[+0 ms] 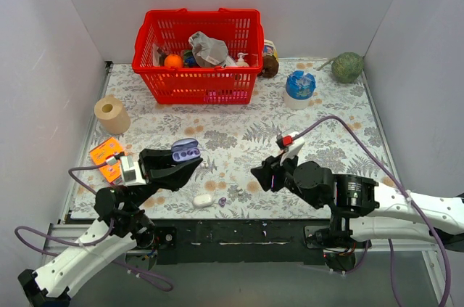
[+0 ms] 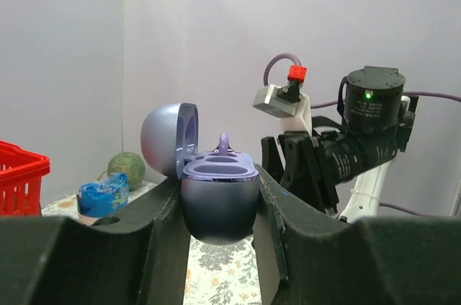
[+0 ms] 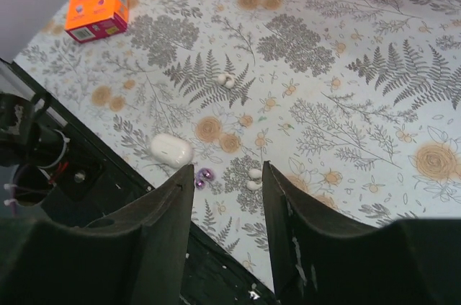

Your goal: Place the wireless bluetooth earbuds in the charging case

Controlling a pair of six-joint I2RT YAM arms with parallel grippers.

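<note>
A purple charging case (image 1: 186, 152) with its lid open is held above the table by my left gripper (image 1: 196, 162), which is shut on it. In the left wrist view the case (image 2: 220, 204) stands upright between the fingers, and a small purple piece (image 2: 223, 143) sticks up from its inside; whether it is an earbud I cannot tell. To the right, my right gripper is open and empty above the table. A small purple earbud piece (image 3: 205, 174) lies on the cloth beside a closed white case (image 3: 171, 150).
White earbuds (image 3: 254, 179) lie near the purple piece, with more white pieces (image 3: 225, 80) farther off. An orange box (image 1: 107, 158) and a paper roll (image 1: 112, 115) are at left. The red basket (image 1: 199, 89) stands at the back; the right-centre cloth is clear.
</note>
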